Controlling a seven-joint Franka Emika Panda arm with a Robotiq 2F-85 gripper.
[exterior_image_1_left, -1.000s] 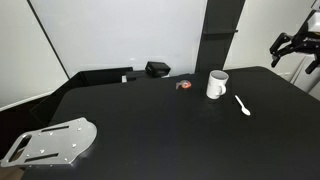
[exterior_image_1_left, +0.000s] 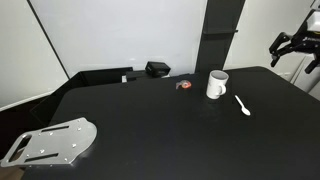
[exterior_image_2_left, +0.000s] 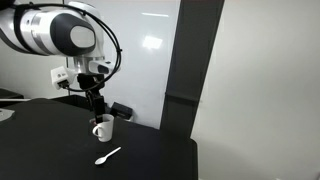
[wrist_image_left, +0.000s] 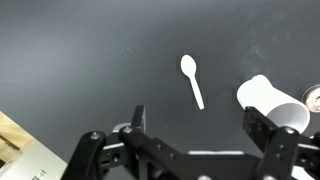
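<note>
A white mug (exterior_image_1_left: 217, 84) stands upright on the black table, its handle turned to the right in exterior view 1. Close by lies a white plastic spoon (exterior_image_1_left: 243, 106), flat on the table. From above, the wrist view has the spoon (wrist_image_left: 191, 80) near the middle and the mug (wrist_image_left: 271, 102) to its right. My gripper is open, its two fingers well apart and nothing held between them. It hangs above the table, clear of both objects. In exterior view 1 only part of it shows, at the right edge.
A small orange and grey item (exterior_image_1_left: 184, 85) sits left of the mug, and a black box (exterior_image_1_left: 158, 69) stands at the back. A pale metal plate (exterior_image_1_left: 52, 143) lies at the left. The table's middle and front are bare.
</note>
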